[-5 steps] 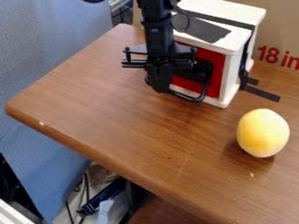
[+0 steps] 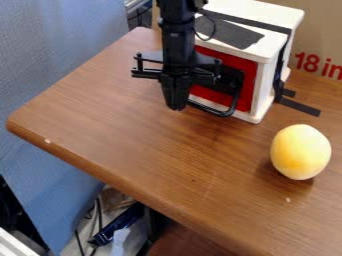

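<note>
My black gripper (image 2: 178, 90) hangs from the top of the view, pointing down over the back of the wooden table, in front of a white box (image 2: 269, 50) with a red front (image 2: 235, 70) and a dark panel on top. The fingertips are dark and bunched together, and I cannot tell whether they are open or shut. A pale yellow ball-like object (image 2: 301, 150) rests on the table to the right, apart from the gripper.
The wooden table (image 2: 147, 150) is clear at the left and front. A cardboard box (image 2: 321, 50) stands behind at the right. Cables and bags lie below the table's front-left edge, beside a blue-grey surface.
My gripper has moved very slightly to the left and down. The ball and box look unchanged.
</note>
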